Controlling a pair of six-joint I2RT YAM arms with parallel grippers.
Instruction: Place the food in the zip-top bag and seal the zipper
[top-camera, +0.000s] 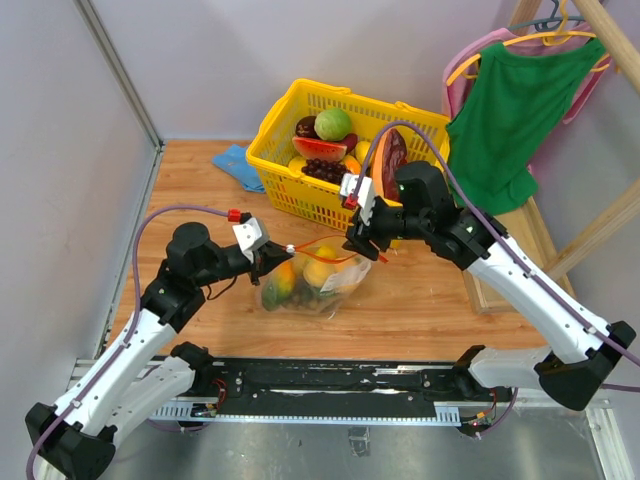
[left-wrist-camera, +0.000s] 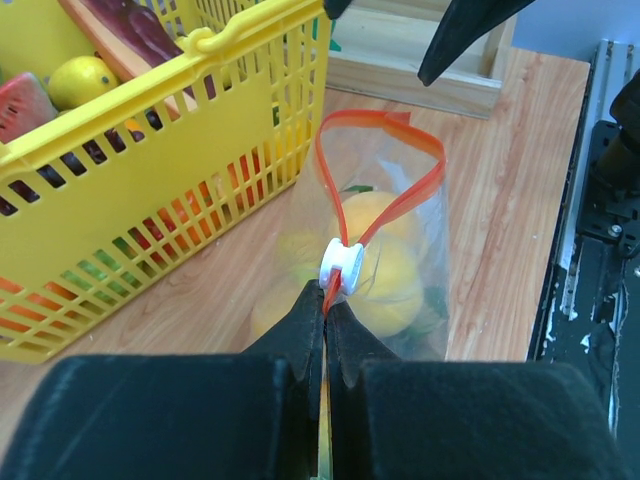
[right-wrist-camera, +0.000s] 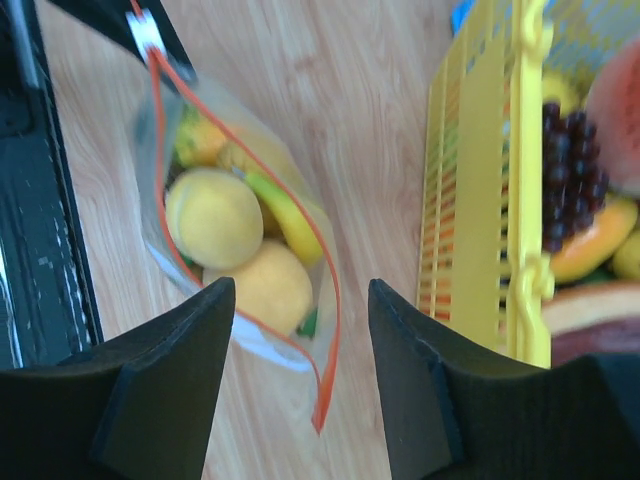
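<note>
A clear zip top bag (top-camera: 335, 297) with a red zipper rim holds yellow, orange and green food, seen from above as round yellow pieces (right-wrist-camera: 215, 216) in the right wrist view. The bag's mouth gapes. My left gripper is shut on the rim's near end, right behind the white slider (left-wrist-camera: 341, 266). Over the other end of the mouth, my right gripper stands open. The rim's red tip (right-wrist-camera: 322, 395) shows between its spread fingers, touching neither.
A yellow basket (top-camera: 280, 135) of fruit and vegetables stands close behind the bag. A blue cloth (top-camera: 240, 168) lies left of it. Clothes (top-camera: 515, 120) hang on a wooden rack at the right. Bare tabletop (top-camera: 440, 320) shows to the bag's right.
</note>
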